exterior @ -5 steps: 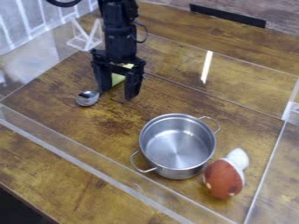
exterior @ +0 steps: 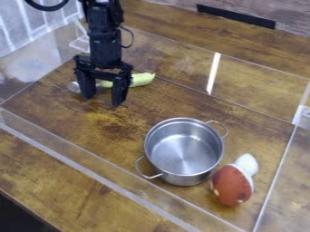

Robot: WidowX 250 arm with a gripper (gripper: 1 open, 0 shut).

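My black gripper (exterior: 103, 82) is low over the wooden surface at the upper left, open. A pale green elongated object (exterior: 140, 79) lies just behind it, partly hidden by the fingers. A small silver, rounded item (exterior: 75, 87) shows at the left beside the fingers, mostly hidden; I cannot tell whether the fingers touch either one.
A steel pot (exterior: 183, 149) with two handles stands at the lower middle right. A red-and-white object (exterior: 231, 184) lies right of it. Clear barriers edge the wooden surface (exterior: 85, 163). The upper right is clear.
My gripper has moved left from where it was a second ago, now covering much of the silver item that showed in the open before.
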